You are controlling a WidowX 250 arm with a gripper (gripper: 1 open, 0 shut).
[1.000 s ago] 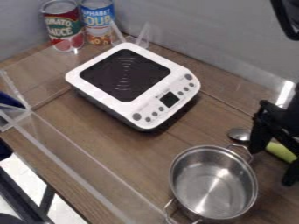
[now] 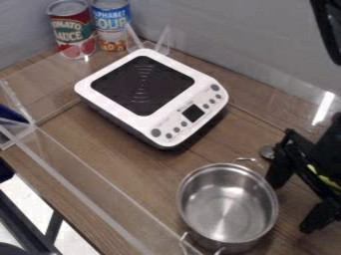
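My black gripper (image 2: pixel 294 184) is at the right edge, low over the wooden counter, just right of a steel pot (image 2: pixel 226 205); its fingers stand apart, with a small yellow-green object (image 2: pixel 326 181) partly hidden behind them. The pot has two loop handles and looks empty. A round metal piece, perhaps a spoon's end (image 2: pixel 268 150), lies beside the gripper. A white portable cooktop (image 2: pixel 151 97) with a black top sits at the centre back.
A tomato sauce can (image 2: pixel 74 28) and an alphabet soup can (image 2: pixel 112 24) stand at the back left. Clear walls edge the counter (image 2: pixel 94 159) on the left and back. Bare wood lies between cooktop and pot.
The pot has shifted a little to the left. My gripper has moved slightly left and down toward it, covering more of the yellow-green object.
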